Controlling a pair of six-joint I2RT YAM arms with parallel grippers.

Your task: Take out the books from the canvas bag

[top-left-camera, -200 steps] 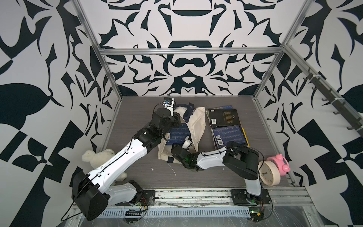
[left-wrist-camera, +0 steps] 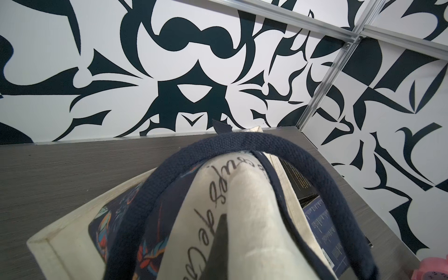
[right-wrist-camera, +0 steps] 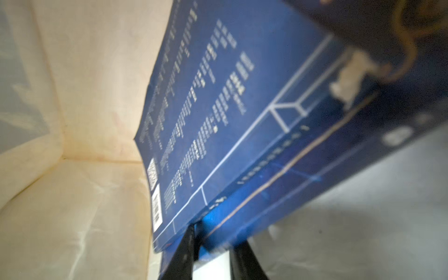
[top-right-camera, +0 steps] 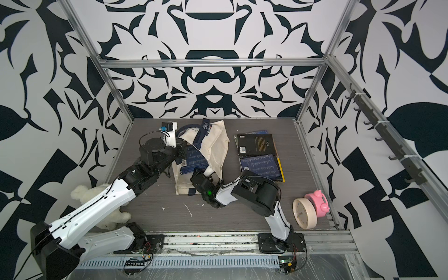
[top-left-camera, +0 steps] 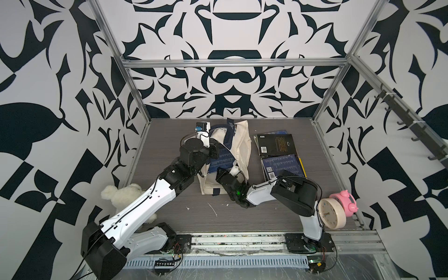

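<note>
The cream canvas bag lies open on the table with blue books inside. My left gripper is over the bag's back left part, by its navy handle; its fingers are not visible in the left wrist view, where cream fabric fills the lower middle. My right gripper reaches into the bag at the lower edge of a blue book, its two fingers apart at that edge; whether it grips the book is unclear.
Books lie stacked right of the bag. A pink alarm clock with a round face is at the front right, a white plush toy at the front left. The back corners of the table are clear.
The bag has shifted toward the back, with the left arm moving slightly left and toward the front. The right arm has moved slightly toward the back, deeper into the bag.
</note>
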